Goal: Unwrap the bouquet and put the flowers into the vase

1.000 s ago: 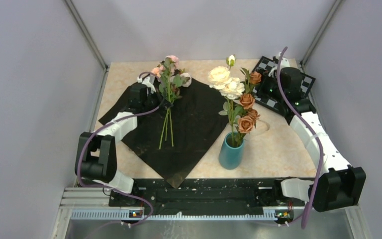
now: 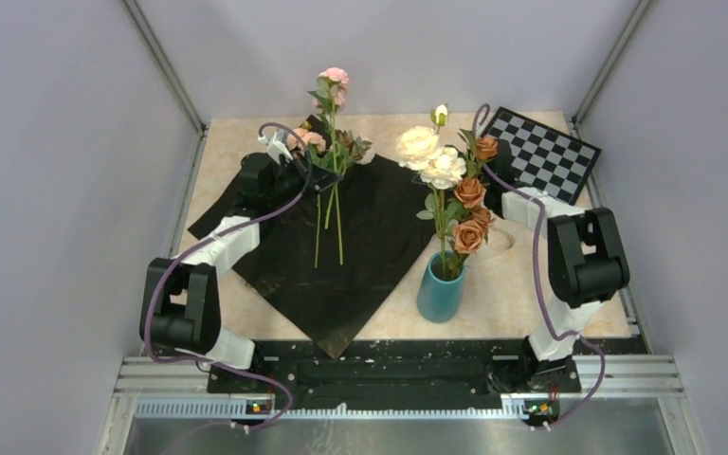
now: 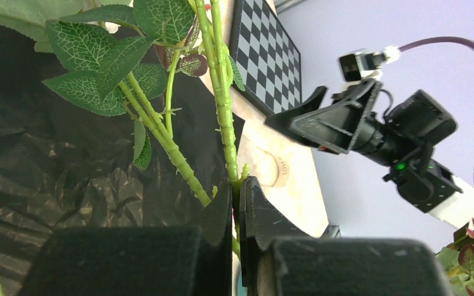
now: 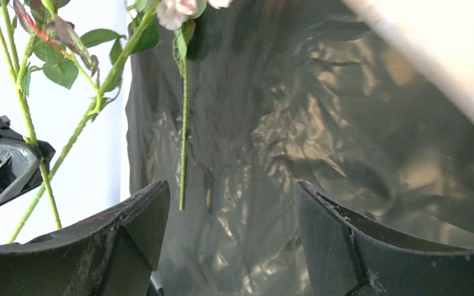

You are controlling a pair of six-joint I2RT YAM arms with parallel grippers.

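Note:
My left gripper is shut on a green flower stem (image 3: 224,117). In the top view, pink flowers (image 2: 335,78) rise above the left gripper (image 2: 330,178), and long stems (image 2: 338,227) hang below it. Another stem (image 4: 184,135) lies on the black sheet. The teal vase (image 2: 440,292) stands upright at front right, holding white roses (image 2: 418,148) and brown roses (image 2: 469,192). My right gripper has its fingers spread, with nothing between them. From above it is largely hidden behind the brown roses.
A black sheet (image 2: 379,256) covers the left and middle of the table. The checkered board (image 2: 550,152) lies at the back right, beside the right arm. Tall flowers in the vase stand between the two arms.
The pink flowers moved toward the back and slightly right with the left gripper, their stems spreading apart. The right arm swung left from the board, behind the vase's flowers.

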